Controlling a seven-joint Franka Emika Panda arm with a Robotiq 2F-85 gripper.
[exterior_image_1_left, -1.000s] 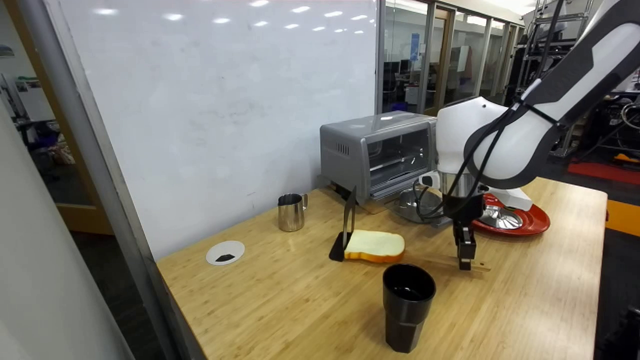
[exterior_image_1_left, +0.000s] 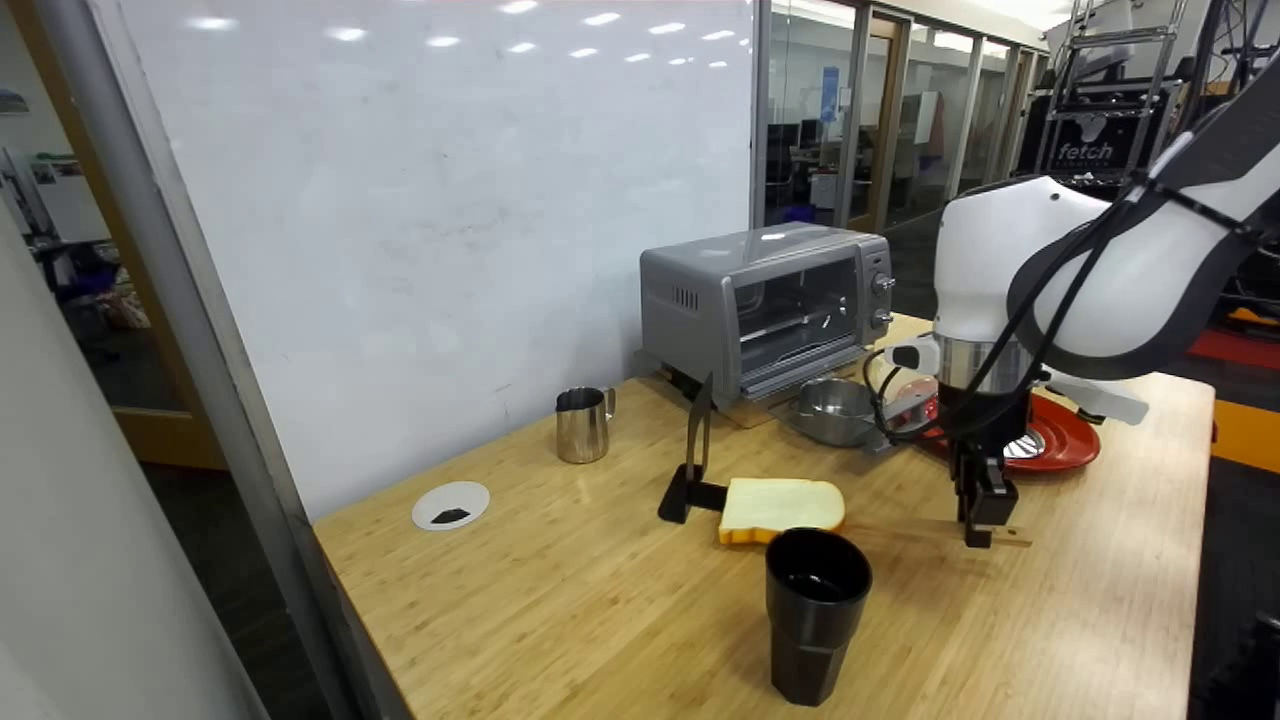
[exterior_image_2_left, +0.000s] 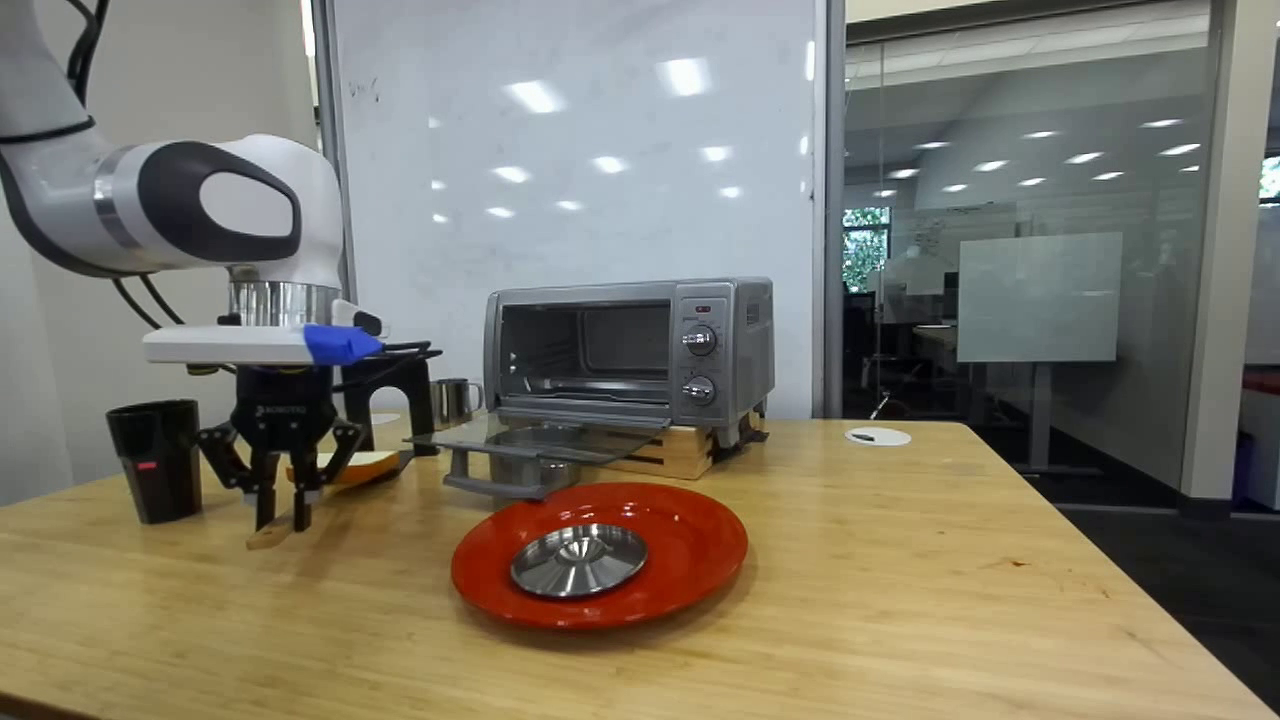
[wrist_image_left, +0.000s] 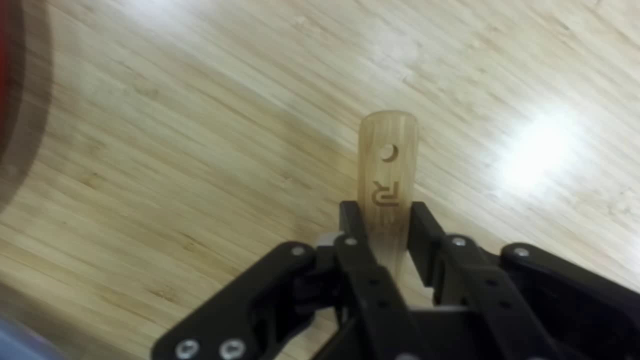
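My gripper is shut on a flat wooden handle (wrist_image_left: 388, 135) with a hole near its end, low over the table. In exterior view 1 the gripper (exterior_image_1_left: 980, 534) points straight down, and the handle (exterior_image_1_left: 1014, 538) runs left from it toward a slice of bread (exterior_image_1_left: 780, 506). Whatever the handle joins is hidden at the bread. The bread lies beside a black upright stand (exterior_image_1_left: 680, 490), its left end near the stand's dark base. From exterior view 2 the handle's end (exterior_image_2_left: 269, 535) pokes out past the fingers.
A black cup (exterior_image_1_left: 816, 612) stands in front of the bread. Behind are a metal pitcher (exterior_image_1_left: 583, 430), a toaster oven (exterior_image_2_left: 630, 348) with its door down and a metal bowl (exterior_image_1_left: 833, 412). A red plate (exterior_image_2_left: 708, 564) holds a metal lid (exterior_image_2_left: 578, 560). The table's front right is clear.
My gripper and the handle have moved right in exterior view 1, away from the black stand. The bread has shifted the same way, uncovering more of the stand's dark base.
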